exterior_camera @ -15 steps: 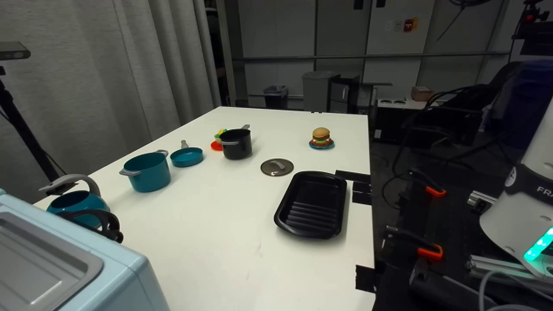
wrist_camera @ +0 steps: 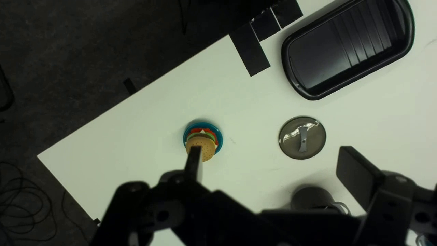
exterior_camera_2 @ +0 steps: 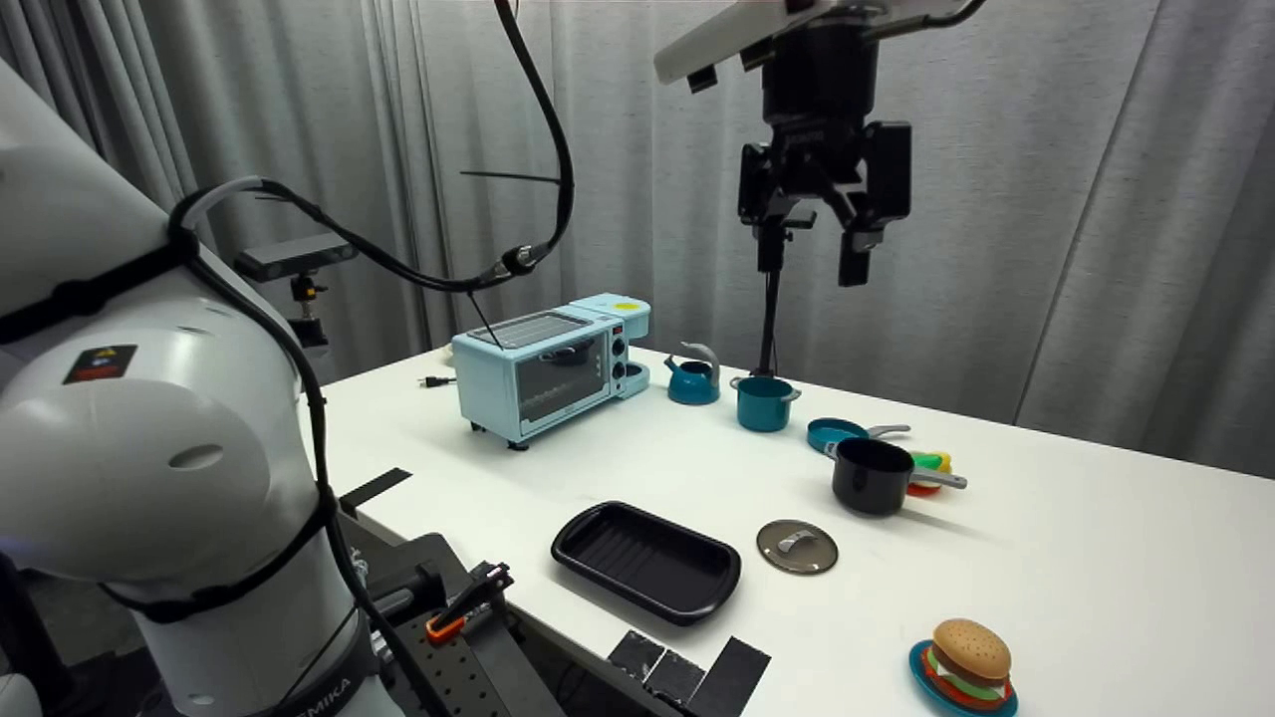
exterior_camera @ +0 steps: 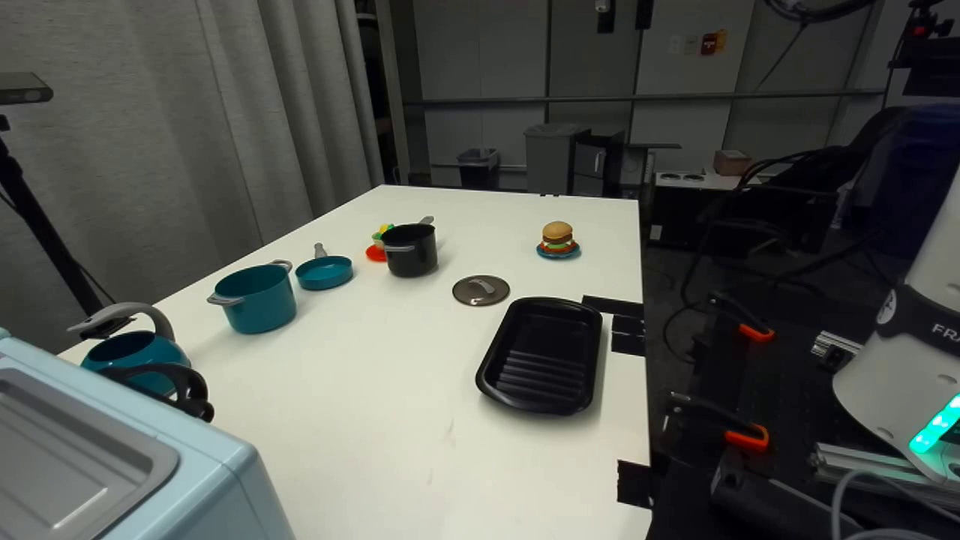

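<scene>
My gripper (exterior_camera_2: pixel 821 251) hangs open high above the table, its two fingers wide apart and nothing between them. In the wrist view the left finger (wrist_camera: pixel 192 163) overlaps the near edge of a toy burger (wrist_camera: pixel 203 147), which lies on a small blue plate far below. A round glass lid (wrist_camera: pixel 302 137) with a grey handle rests flat on the table, seen between the fingers. Part of a black pot (wrist_camera: pixel 311 197) shows below the lid, the rest hidden by my gripper. A black baking pan (exterior_camera_2: pixel 646 560) sits empty near the table's edge.
Along the far side stand a teal pot (exterior_camera_2: pixel 764 404), a teal frying pan (exterior_camera_2: pixel 836 434), a teal kettle (exterior_camera_2: pixel 692 382) and a light blue toaster oven (exterior_camera_2: pixel 540 371). A red plate with toy food (exterior_camera: pixel 377 252) is partly behind the black pot. The table's middle is clear.
At the top of exterior view 1, the dark gripper tips have shifted slightly left, and one now shows lower. The objects on the table are unmoved.
</scene>
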